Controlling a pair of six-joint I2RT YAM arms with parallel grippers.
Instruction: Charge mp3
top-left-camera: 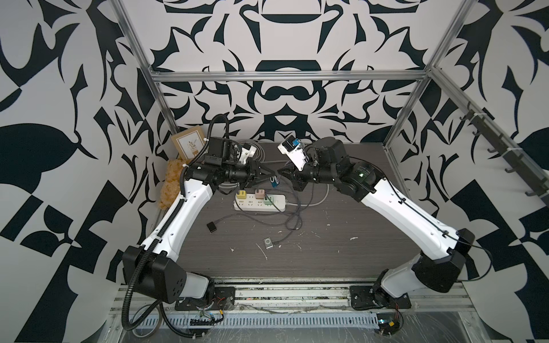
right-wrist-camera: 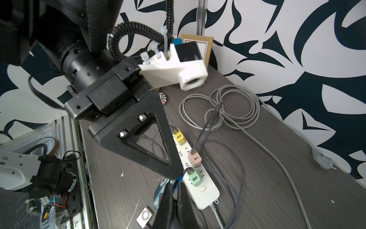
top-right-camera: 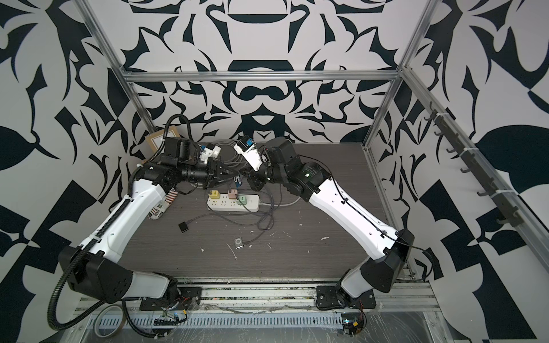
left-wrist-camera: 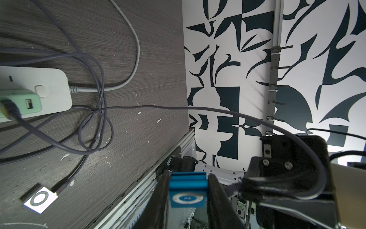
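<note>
A small blue mp3 player (left-wrist-camera: 188,190) with a white ring sits between the fingers of my left gripper (top-left-camera: 273,173), shut on it above the power strip (top-left-camera: 243,204). My right gripper (top-left-camera: 284,172) faces it closely from the right, shut. In the left wrist view a grey charging cable (left-wrist-camera: 213,110) rises from the table and bends back along the right gripper's fingers. Its blurred plug (left-wrist-camera: 233,189) sticks out at the fingertips towards the player; a gap seems to remain between them. The right wrist view does not clearly show the cable between the fingers.
Yellow (top-left-camera: 242,195), pink (top-left-camera: 260,194) and green (right-wrist-camera: 194,177) adapters sit on the strip. A silver player (top-left-camera: 268,243) and a black one (top-left-camera: 211,227) lie at cable ends in front. Loose cables tangle near the strip; coiled grey cord (right-wrist-camera: 244,97) lies behind. The table's right side is clear.
</note>
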